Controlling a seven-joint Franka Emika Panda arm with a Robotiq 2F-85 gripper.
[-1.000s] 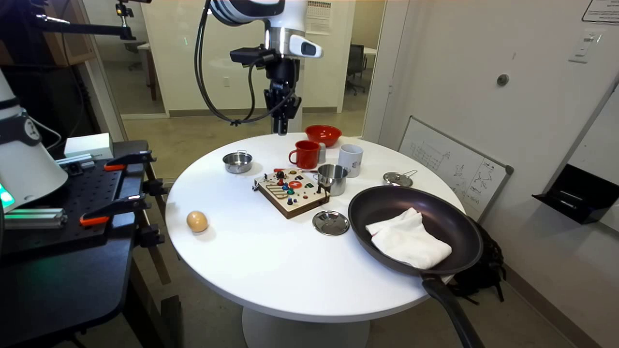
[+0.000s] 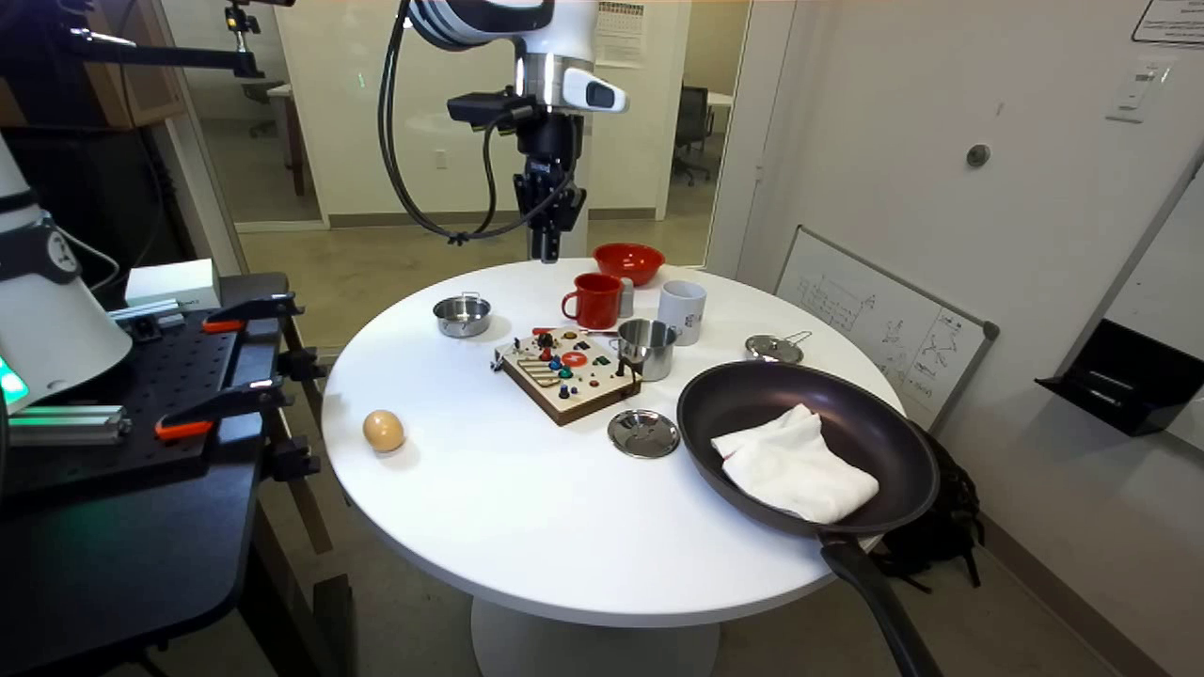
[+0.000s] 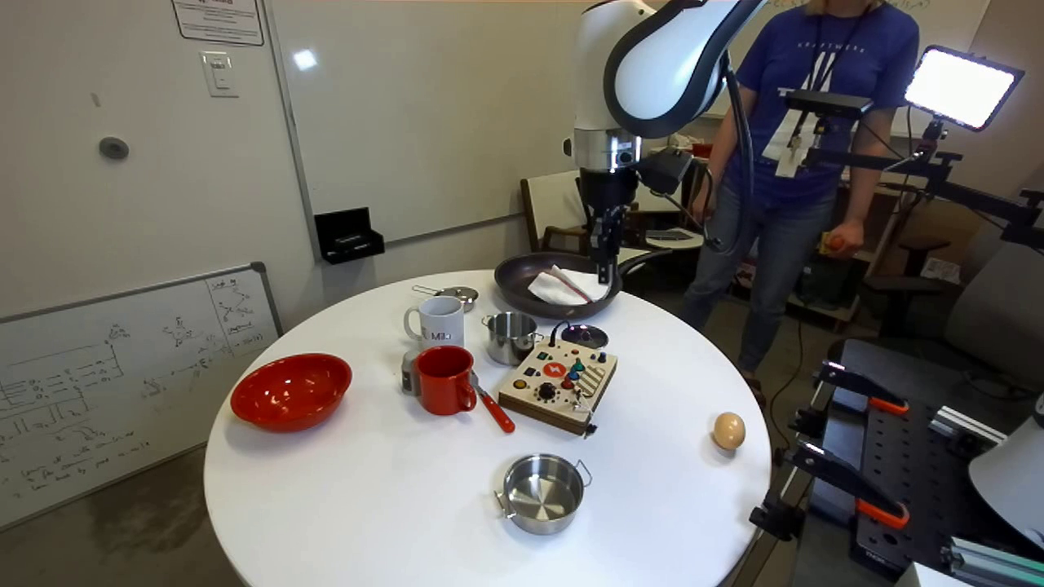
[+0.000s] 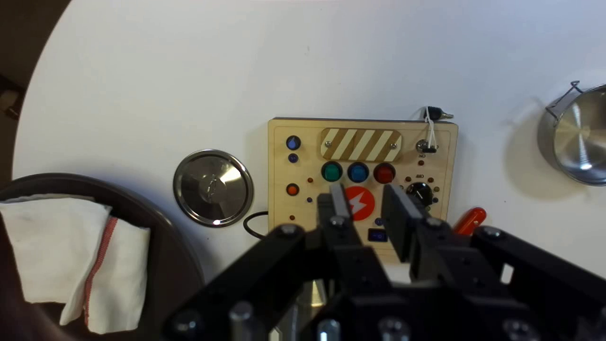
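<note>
My gripper hangs well above the table, fingers pointing down and parted, nothing between them. In the wrist view it overlaps a wooden switch board (image 4: pixel 289 210) with coloured buttons, a red lightning badge and a striped plate. A red-handled tool (image 3: pixel 496 412) lies beside that board, next to a red mug (image 3: pixel 445 381). The black frying pan (image 2: pixel 722 395) holds a folded white cloth (image 2: pixel 796 468) with a red stripe. Between pan and board rests a round steel lid (image 4: pixel 213 187), flat on the table.
A steel pot (image 2: pixel 646 348), a white mug (image 2: pixel 682 312), a red bowl (image 2: pixel 628 261) and another lid (image 2: pixel 774 348) crowd the table's far right side. A shallow steel pan (image 3: pixel 543 494) and a brown egg (image 2: pixel 384 430) stand apart. The table's front left is clear.
</note>
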